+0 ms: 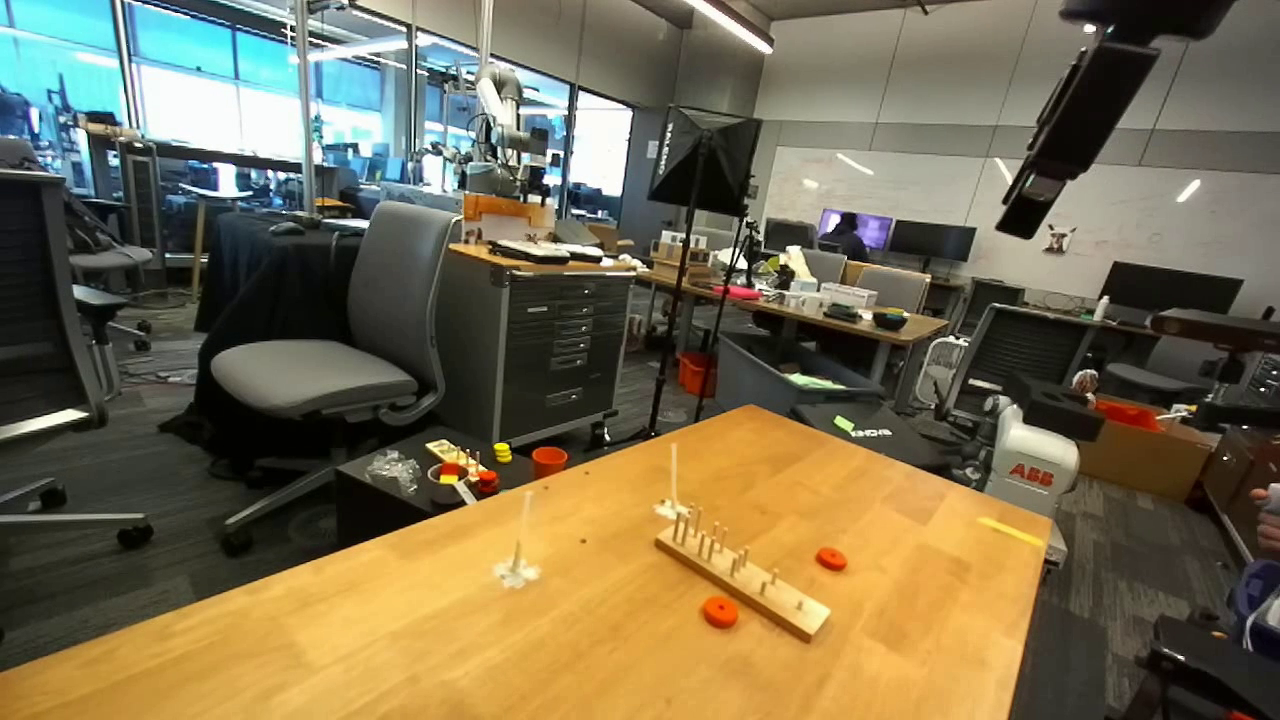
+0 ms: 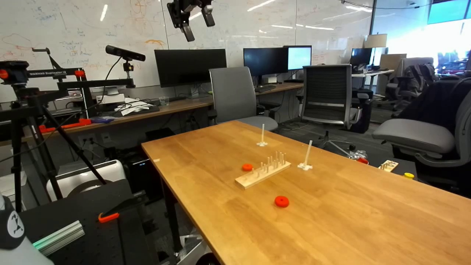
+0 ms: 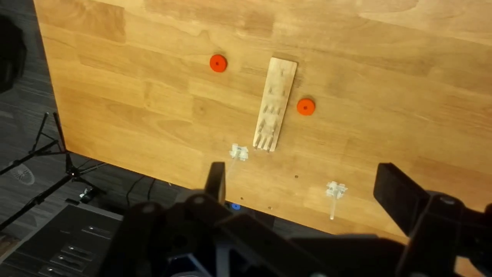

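My gripper (image 2: 201, 28) hangs open high above the table, its fingers wide apart with nothing between them. A wooden pegboard (image 3: 280, 83) lies flat on the table, its short pegs bare of discs. Two orange discs rest on the tabletop, one on each side of the board: one disc (image 3: 218, 63) and another disc (image 3: 305, 106). Two thin pale posts stand on taped bases, a post (image 1: 673, 480) near one end of the board and a second post (image 1: 522, 536) farther off. No disc sits on either post.
The wooden table (image 1: 360, 624) is otherwise mostly clear. Beside it, a low black stand carries a smaller peg piece (image 1: 453, 456), yellow discs (image 1: 501, 452) and an orange cup (image 1: 548, 461). Chairs and a tripod (image 2: 39, 115) surround the table.
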